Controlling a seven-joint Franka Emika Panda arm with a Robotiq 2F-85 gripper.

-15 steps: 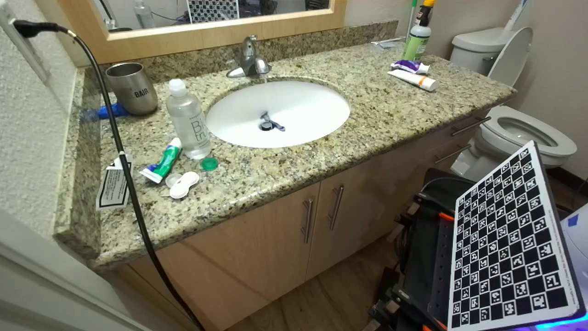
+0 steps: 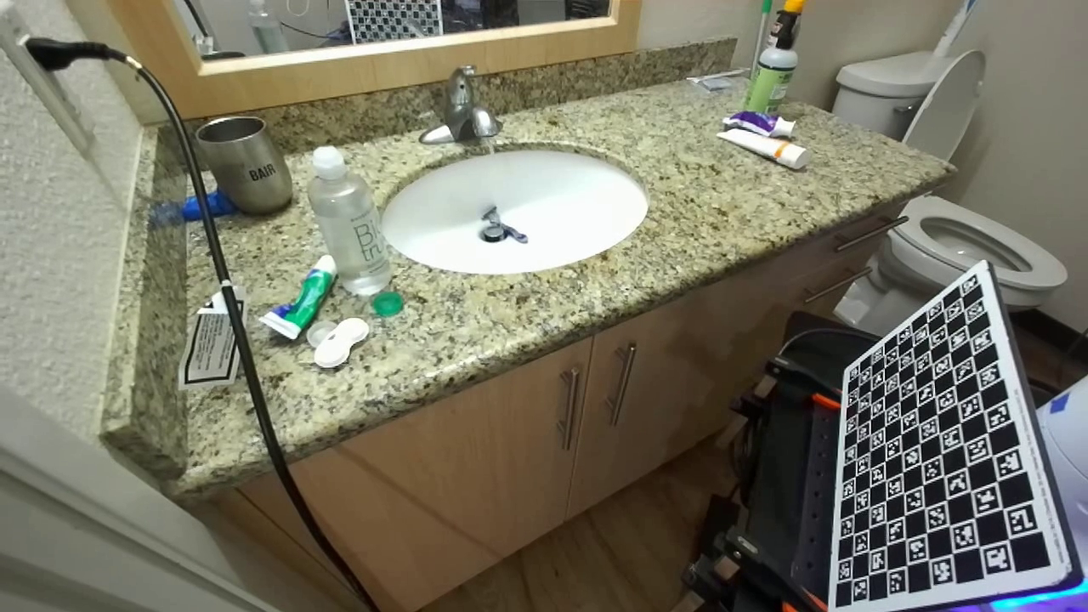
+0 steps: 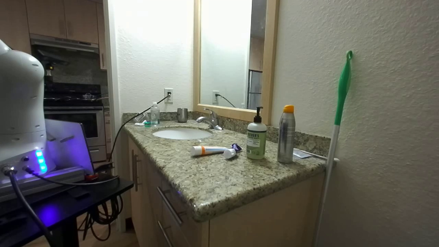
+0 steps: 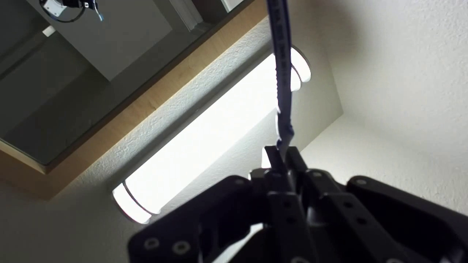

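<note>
In the wrist view my gripper is shut on a thin, flat, dark blue-purple item [image 4: 283, 83] with small pale print along it. It rises from the fingertips past the top of the frame; seen edge-on and against the light, I cannot tell exactly what it is. Behind it are a bright lamp [image 4: 210, 131], bare wall and a wood-framed mirror [image 4: 127, 118]. Neither exterior view shows the gripper, so its place over the counter [image 2: 704, 204] cannot be read there.
A razor [image 2: 505, 226] lies in the white sink [image 2: 592, 209]. Left of it stand a clear bottle [image 2: 348, 229] and metal cup [image 2: 245, 168], with a green tube [image 2: 308, 296] and lens case [image 2: 342, 342] nearby. Tubes and a soap bottle [image 3: 257, 140] occupy the other end.
</note>
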